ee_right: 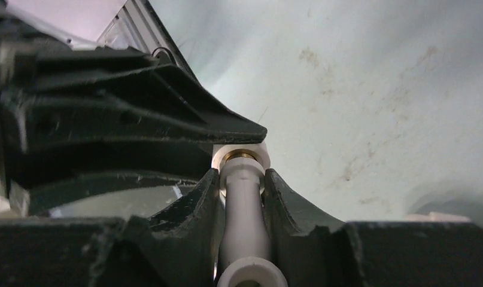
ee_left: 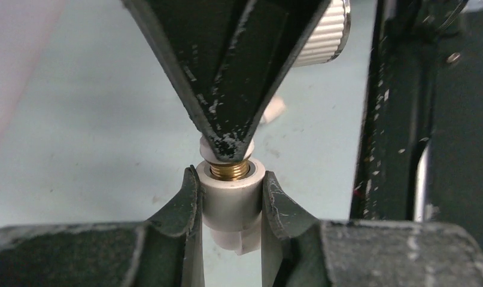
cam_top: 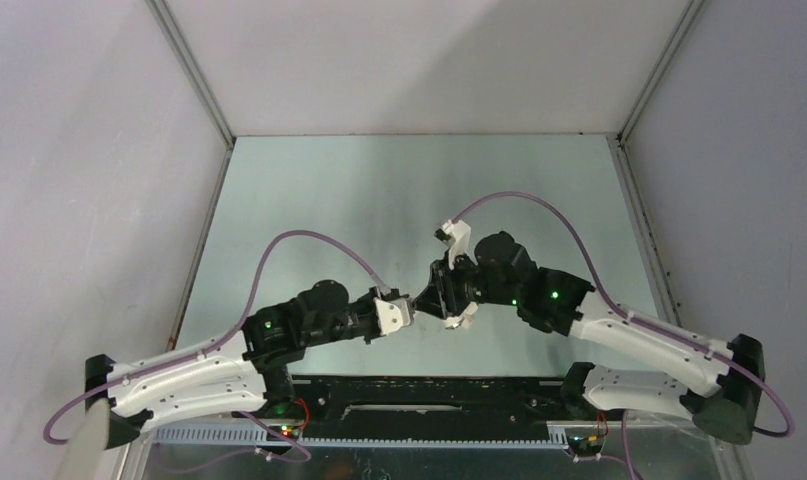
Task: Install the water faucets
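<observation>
In the left wrist view my left gripper is shut on a white round fitting (ee_left: pixel 231 206), a finger on each side. A brass thread (ee_left: pixel 228 170) stands in its top opening, below the right gripper's black fingers. The right wrist view shows my right gripper shut on a pale faucet piece (ee_right: pixel 245 209). Its brass-threaded end meets the white ring of the fitting (ee_right: pixel 260 153). Part of the thread still shows, so the two pieces are not flush. From above, both grippers meet near the middle, hiding the joint.
A white piece (ee_left: pixel 273 110) lies blurred on the table below the joint. A ribbed white cylinder (ee_left: pixel 325 39) shows beside the right fingers. The back of the pale table (cam_top: pixel 379 190) is clear; a black strip (cam_top: pixel 419 405) runs along the front.
</observation>
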